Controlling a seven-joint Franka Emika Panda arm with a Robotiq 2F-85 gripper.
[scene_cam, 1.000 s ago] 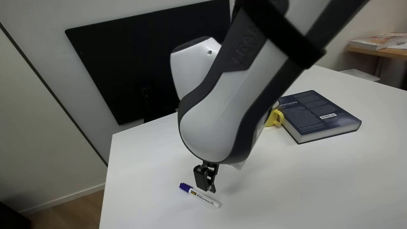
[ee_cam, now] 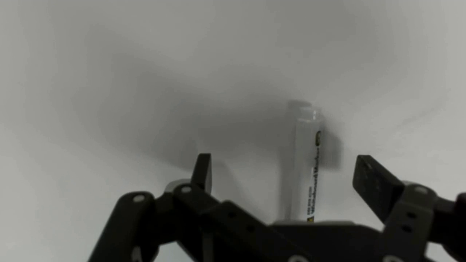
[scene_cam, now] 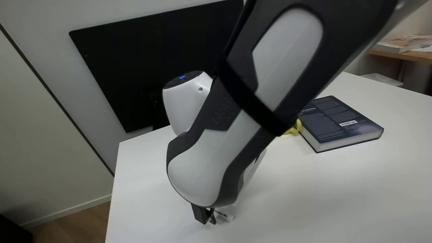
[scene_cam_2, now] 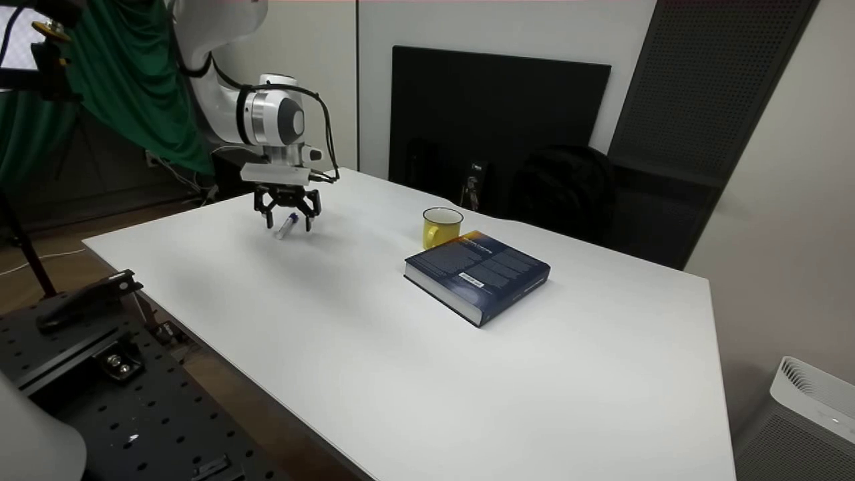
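A white whiteboard marker with a blue cap lies flat on the white table. The wrist view shows it between the spread fingers of my open gripper, nearer the right finger and touching neither there; its lower part is hidden behind the gripper body. From the second exterior view, the gripper straddles the marker low over the tabletop. In the first exterior view only the marker's white end sticks out past the fingers.
A thick dark blue book lies farther along the table, with a yellow mug beside it. A black monitor stands behind the table. Much of the tabletop is bare.
My arm has come down and shifted left in the first exterior view. The gripper is now around the marker and covers its cap. The marker appears unmoved.
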